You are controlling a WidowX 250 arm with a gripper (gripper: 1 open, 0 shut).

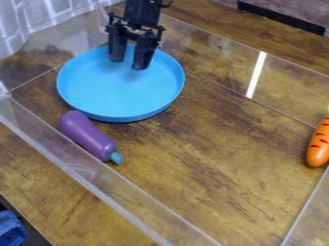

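The dark gripper (131,48) hangs over the back part of a blue plate (121,91), its two black fingers pointing down. Nothing is clearly seen between them, though the view is small and dark there. A purple eggplant toy (88,135) lies in front of the plate at the lower left. An orange carrot toy (317,142) lies at the far right edge.
Clear plastic walls run along the left and right of the wooden surface (218,163). The middle and lower right of the surface are free. A blue object (10,229) shows at the bottom left corner, outside the wall.
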